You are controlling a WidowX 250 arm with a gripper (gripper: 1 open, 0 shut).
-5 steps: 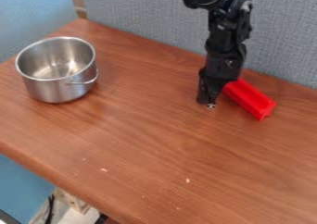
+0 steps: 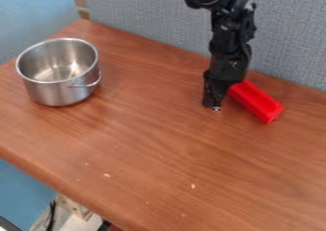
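Note:
My black gripper (image 2: pixel 215 99) reaches down from the top to the wooden table at the back right, its tips low by the tabletop, shut, with nothing clearly between its fingers. A red oblong object (image 2: pixel 257 103) lies on the table just right of the gripper, its left end partly hidden behind it.
A steel pot (image 2: pixel 59 87) with a side handle stands on the left of the table (image 2: pixel 152 168). A grey padded wall runs behind the table. The middle and front of the tabletop are clear apart from small specks.

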